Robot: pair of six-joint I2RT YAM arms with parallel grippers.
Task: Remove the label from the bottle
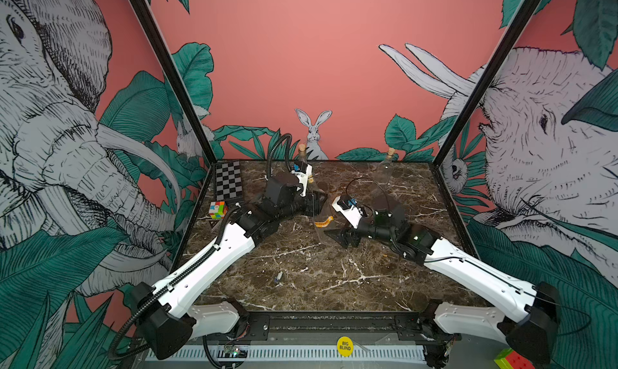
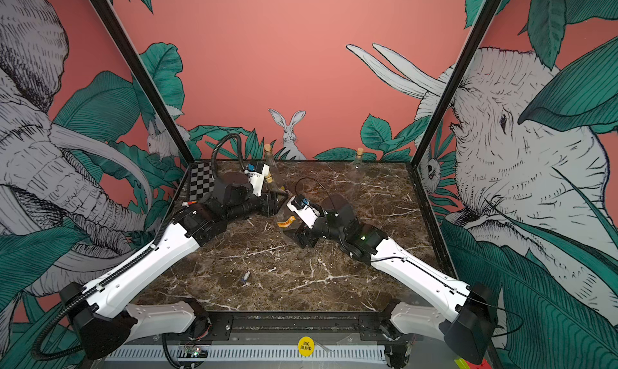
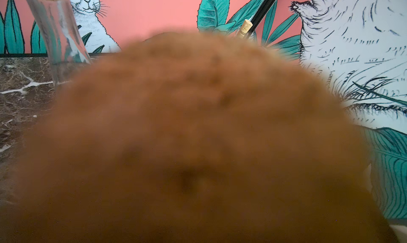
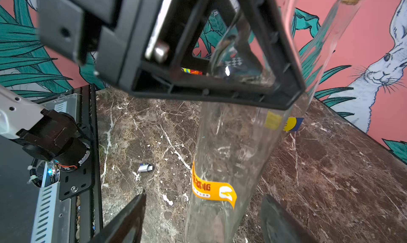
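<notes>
A glass bottle with an orange-yellow label is held upright or slightly tilted by my left gripper, shut on its upper part. The bottle's cork fills the left wrist view, blurred. My right gripper is open, its fingertips either side of the bottle's lower part near the label, apparently not touching it.
Corked bottles stand at the back. A checkerboard and a colourful cube lie at the left edge. A small scrap lies on the marble table. The front middle is mostly clear.
</notes>
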